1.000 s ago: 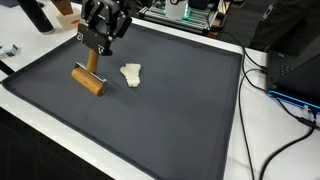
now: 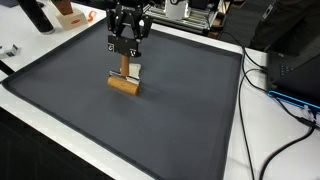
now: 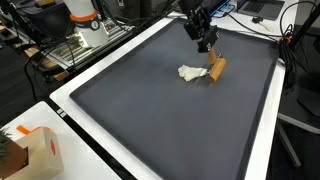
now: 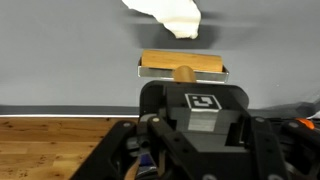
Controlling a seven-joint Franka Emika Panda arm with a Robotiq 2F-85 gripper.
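Observation:
My gripper [image 2: 125, 52] is shut on the handle of a wooden roller, and points down above the dark board. The roller [image 2: 124, 86] has an orange-brown cylinder in a metal frame; it hangs low, and I cannot tell whether it touches the board. In the second exterior view the roller [image 3: 217, 69] stands just right of a crumpled whitish piece [image 3: 192, 73]. In the wrist view the roller [image 4: 181, 61] shows ahead of the gripper, with the whitish piece [image 4: 178, 16] beyond it, apart. The handle's upper part is hidden by the gripper.
The dark board [image 2: 180, 120] is largely clear. A laptop [image 2: 298, 88] and cables lie to its right. A cream box with an orange mark on its front [image 3: 40, 150] stands off the board's far left corner. Several small items sit at the far left.
The gripper has carried the roller to the right, close to the whitish piece, which is now partly hidden behind it in the first exterior view.

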